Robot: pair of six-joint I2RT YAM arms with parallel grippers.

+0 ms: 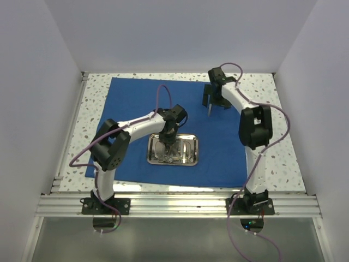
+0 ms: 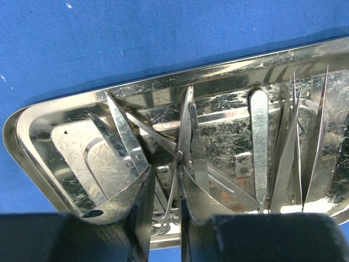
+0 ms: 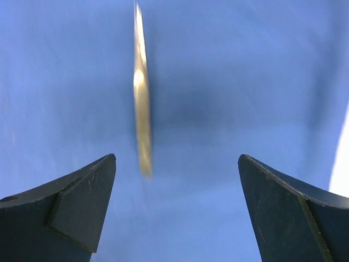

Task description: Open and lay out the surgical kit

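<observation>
A silvery metal tray [image 1: 173,163] rests on the blue cloth, holding scissors [image 2: 126,134], clamp-like instruments [image 2: 184,131], a flat-handled tool [image 2: 259,142] and tweezers [image 2: 286,147]. Over its left half hangs my left gripper; its fingers stand part open, with the slim clamp's shaft showing in the gap. Whether the fingers touch it I cannot tell. One slender metal instrument [image 3: 142,109] lies alone on the cloth at the upper right. Above it my right gripper is wide open, nothing between its fingers.
Blue cloth [image 1: 223,158] covers most of the speckled table [image 1: 283,164] and is bare to the right of the tray and at the upper left. Grey walls [image 1: 180,33] close in the back and sides.
</observation>
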